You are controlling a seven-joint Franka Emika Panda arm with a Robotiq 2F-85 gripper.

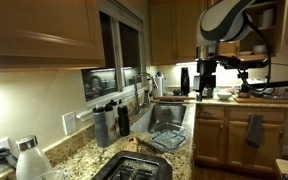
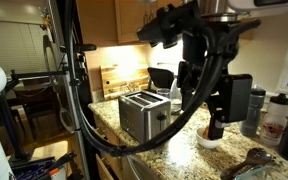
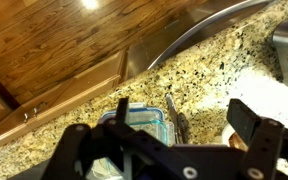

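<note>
In the wrist view my gripper is open, its two black fingers well apart over the speckled counter (image 3: 199, 85). No object is gripped between them. Under the gap lies a slim dark utensil (image 3: 181, 125), beside a clear container with a bluish rim (image 3: 144, 117). Part of a white bowl (image 3: 227, 134) shows by the right finger, which hides some of it. From across the kitchen, the white arm with a black gripper (image 1: 221, 42) reaches down at the right.
A silver toaster (image 2: 144, 116) stands near the bowl, with dark spoons (image 2: 252, 158) and bottles (image 2: 275, 120) to the right. The counter drops to a wooden floor (image 3: 69, 40). In the first exterior view, a glass container and black tray (image 1: 137, 165) occupy the near counter.
</note>
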